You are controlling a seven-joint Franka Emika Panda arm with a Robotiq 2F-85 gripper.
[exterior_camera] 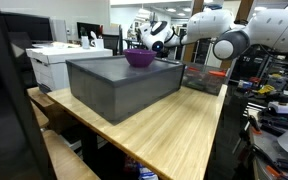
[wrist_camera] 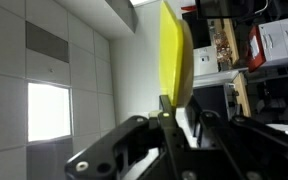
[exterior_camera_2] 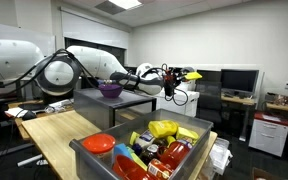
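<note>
In the wrist view a long yellow object (wrist_camera: 173,55) rises from between the fingertips of my gripper, which is shut on its lower end. From the side, the gripper (exterior_camera_2: 180,76) is held up high, well above the bin, and the yellow piece (exterior_camera_2: 193,75) sticks out past it. What exactly the object is cannot be told.
A grey bin (exterior_camera_2: 96,165) below holds several colourful toy-like items, among them a yellow one (exterior_camera_2: 164,128) and a red one (exterior_camera_2: 158,169). On a long grey box (exterior_camera: 104,95) rests a purple bowl (exterior_camera: 140,58). The wooden table (exterior_camera: 174,135) is bare in front. Monitors and desks stand behind.
</note>
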